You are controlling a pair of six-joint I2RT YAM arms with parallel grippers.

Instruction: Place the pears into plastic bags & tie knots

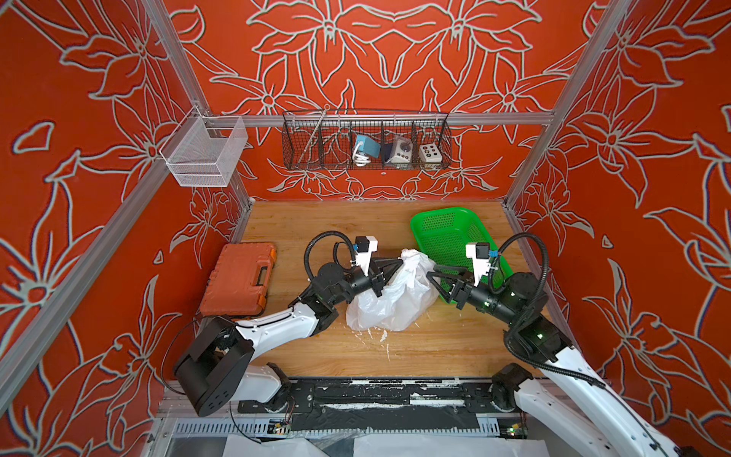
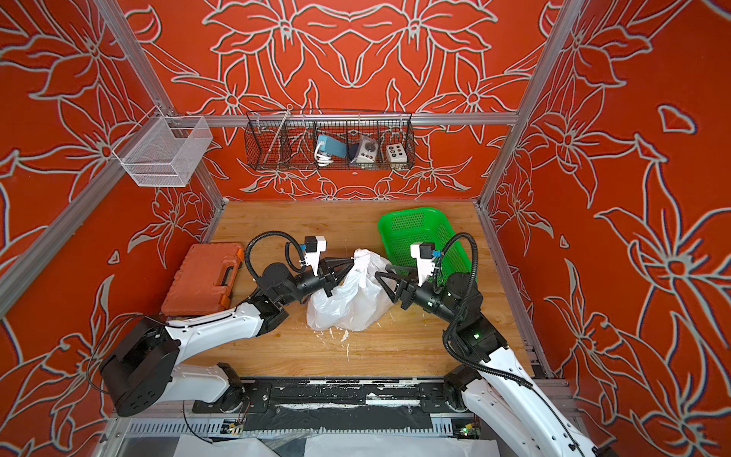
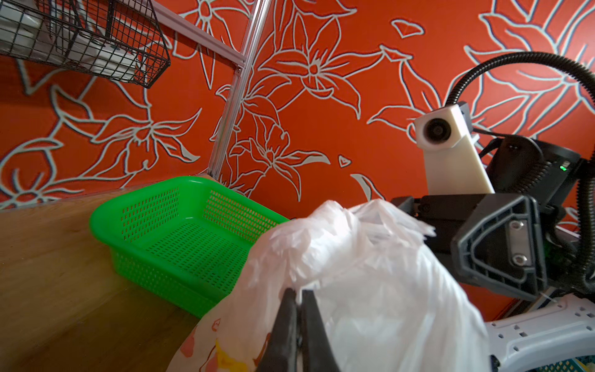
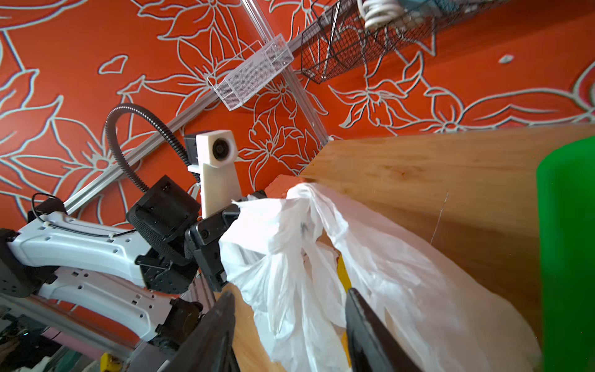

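Note:
A white plastic bag (image 1: 392, 303) stands on the wooden table with its neck pulled upward. My left gripper (image 1: 400, 263) reaches in from the left and is shut on the thin film near the bag's top; the bag spreads around its fingertips (image 3: 286, 319) in the left wrist view. Right of the neck, my right gripper is open, its fingers (image 4: 215, 331) spread wide. The bag's white folds (image 4: 291, 272) lie ahead of it, apparently not clamped. Patches of yellow and red show at the bag in the left wrist view; no pear can be made out clearly.
Behind the right arm sits a green basket (image 1: 435, 216), close to that gripper. An orange case (image 1: 232, 282) lies at the table's left side. Bare wood (image 1: 327, 217) is free at the back and front. Wire baskets (image 1: 304, 152) hang on the back wall.

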